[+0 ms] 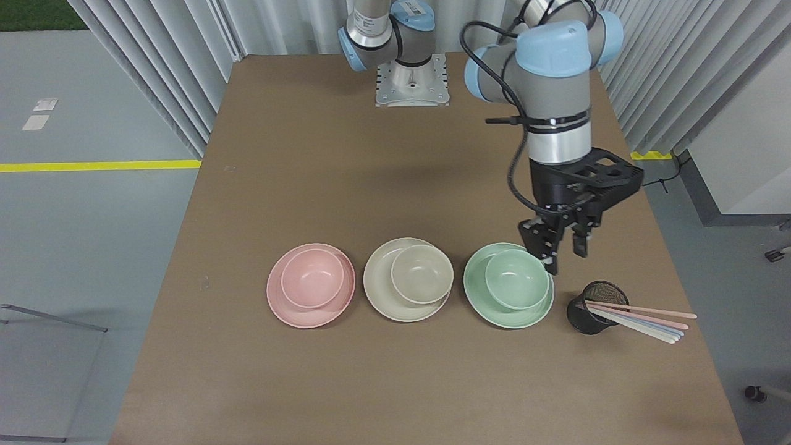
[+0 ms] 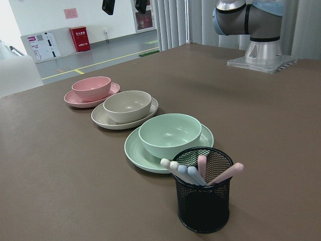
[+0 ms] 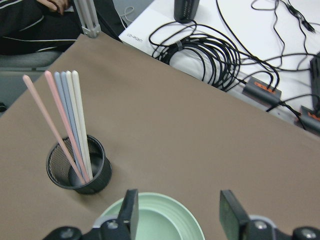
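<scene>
My gripper is open and empty, above the table near the green plate [image 3: 162, 220]. In the front view a green bowl [image 1: 516, 278] sits on that plate; left of it are a cream bowl [image 1: 422, 273] on a cream plate [image 1: 382, 289] and a pink bowl [image 1: 312, 277] on a pink plate [image 1: 296, 316]. Right of the green set stands a black mesh cup [image 1: 582, 320] holding pink, blue and white chopsticks [image 1: 652, 322]. The gripper is above and right of the green bowl.
The base of my own arm [image 1: 412, 89] stands at the table's back. The brown table [image 1: 371, 378] is bare in front of and behind the plates. In the wrist view, cables [image 3: 200, 55] and a white surface lie beyond the table's edge, with a seated person's legs nearby.
</scene>
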